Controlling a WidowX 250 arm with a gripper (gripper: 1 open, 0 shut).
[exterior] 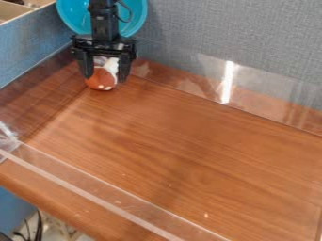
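My black gripper (104, 62) is at the back left of the wooden surface, open, with its fingers either side of a small orange and white object (102, 81) standing near the back corner. The fingers partly hide the object's top, and whether they touch it cannot be told. Behind the gripper a light blue round plate or lid (71, 11) shows at the top of the view.
The wooden surface (189, 160) is bare across the middle and right. A grey textured wall (239, 47) runs along the back, a blue-lined side wall (32, 66) along the left. A clear item (7, 136) sits at the left edge, with cables below.
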